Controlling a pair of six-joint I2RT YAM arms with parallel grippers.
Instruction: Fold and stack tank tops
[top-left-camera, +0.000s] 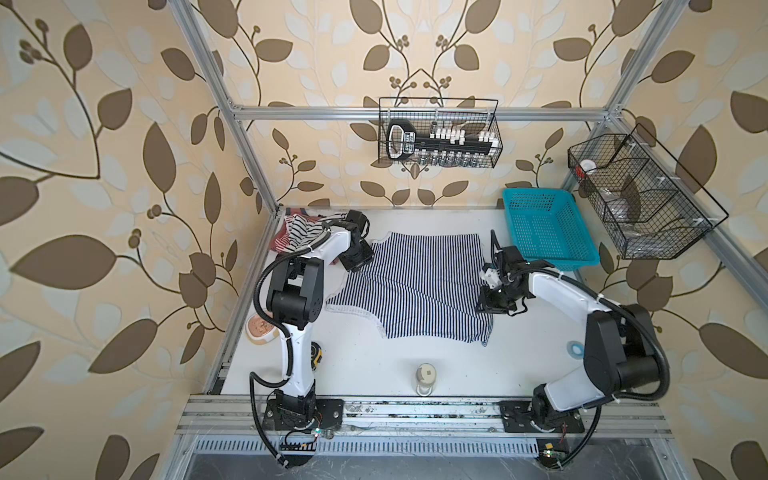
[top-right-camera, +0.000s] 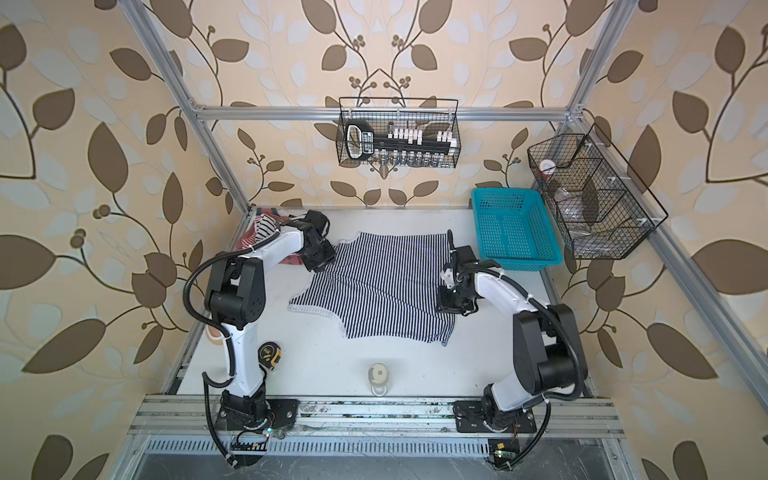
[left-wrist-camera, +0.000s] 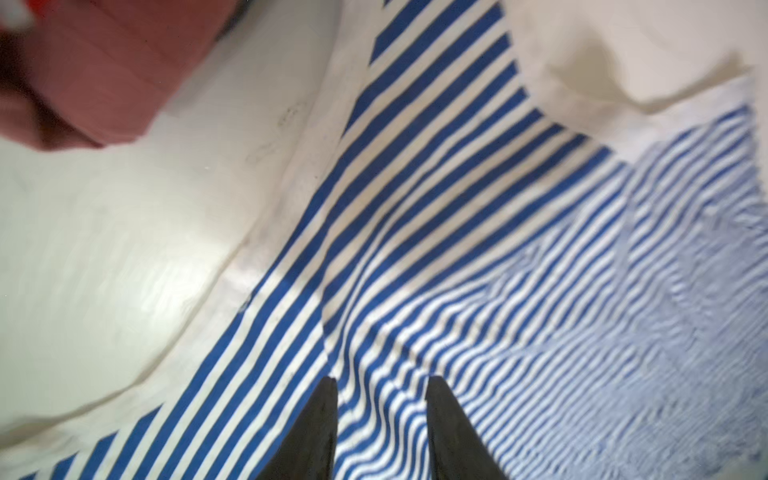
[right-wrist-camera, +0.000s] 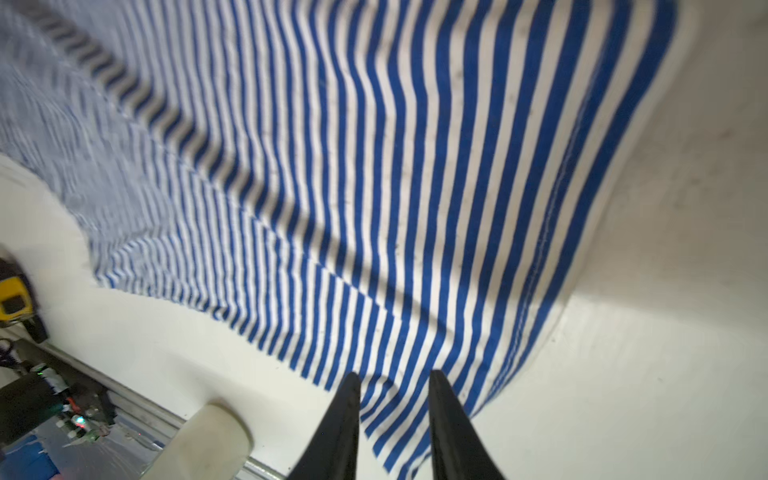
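Note:
A navy-and-white striped tank top (top-left-camera: 416, 280) lies spread sideways on the table, with creases running across it. My left gripper is over its white-trimmed strap end at the left, fingers a little apart with only striped cloth seen below them. My right gripper is over the hem end at the right, near the front corner, its fingers apart. Neither visibly holds the cloth. A heap of red and striped clothes (top-left-camera: 300, 232) lies at the back left, behind my left arm.
A teal basket (top-left-camera: 548, 228) sits at the back right below wire shelves (top-left-camera: 632, 192). A cream cylinder (top-left-camera: 425, 376) stands at the front middle, a yellow tape measure (top-right-camera: 269, 355) at the front left. Bare table shows in front of the top.

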